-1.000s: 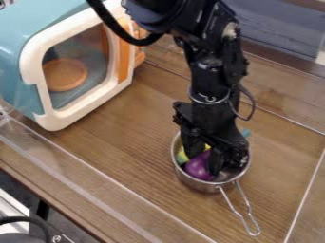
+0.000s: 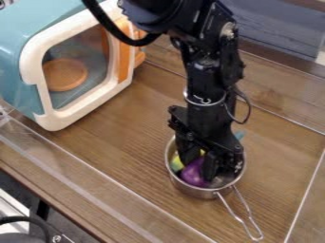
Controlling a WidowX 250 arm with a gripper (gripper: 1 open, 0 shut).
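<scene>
A steel pot [image 2: 207, 189] with a long wire handle stands on the wooden counter at the lower right. Inside it lie a purple eggplant [image 2: 193, 175] and a yellow object [image 2: 177, 162]. The black gripper [image 2: 206, 163] reaches down into the pot over these objects; its fingers partly hide them, and whether it holds anything is unclear. The purple object's blue-green stem end shows at the pot's right side.
A toy oven [image 2: 45, 71], light blue and white with an orange plate inside, stands at the upper left. The counter [image 2: 127, 152] is bare between oven and pot. Dark clutter and a cable lie at the lower left.
The gripper and the pot have shifted slightly to the left together, and the purple object sits a little further left than a second ago.
</scene>
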